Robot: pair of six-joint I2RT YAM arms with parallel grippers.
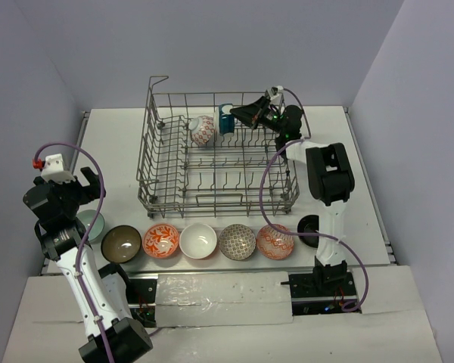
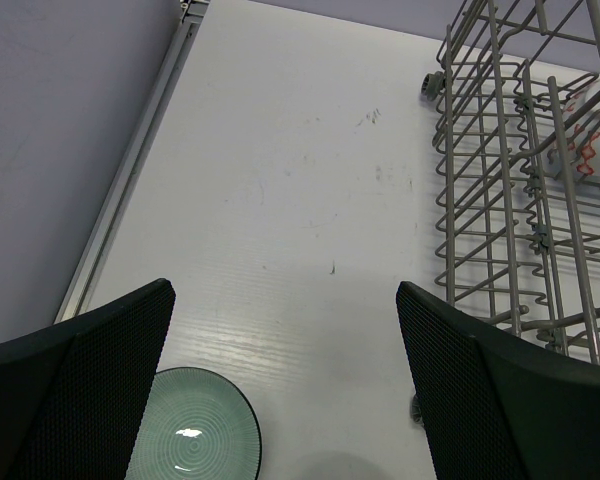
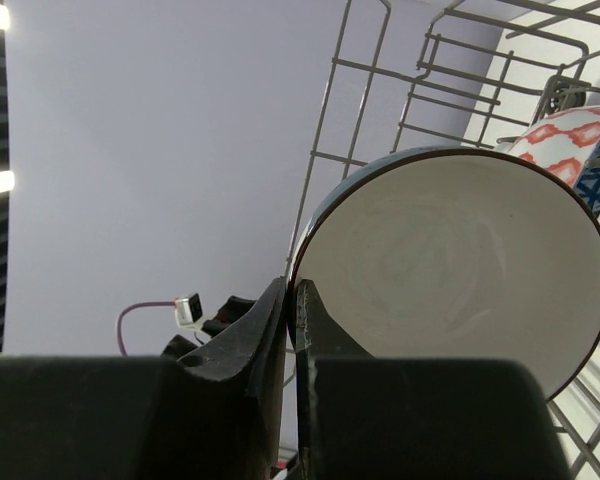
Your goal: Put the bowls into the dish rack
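A wire dish rack (image 1: pixel 183 181) stands mid-table. A red-patterned bowl (image 1: pixel 201 130) rests on its side in the back left. Beside it a blue bowl with a white inside (image 1: pixel 225 122) (image 3: pixel 450 260) is held on edge by my right gripper (image 1: pixel 239 113), shut on its rim inside the rack. My left gripper (image 1: pixel 89 180) is open and empty, left of the rack, above a pale green bowl (image 2: pixel 195 430).
Along the front edge lie several bowls: brown (image 1: pixel 121 244), orange (image 1: pixel 160 241), white (image 1: pixel 198 241), grey patterned (image 1: pixel 237 242), red patterned (image 1: pixel 275 243) and black (image 1: pixel 308 227). The table left of the rack is clear. Walls bound the sides and back.
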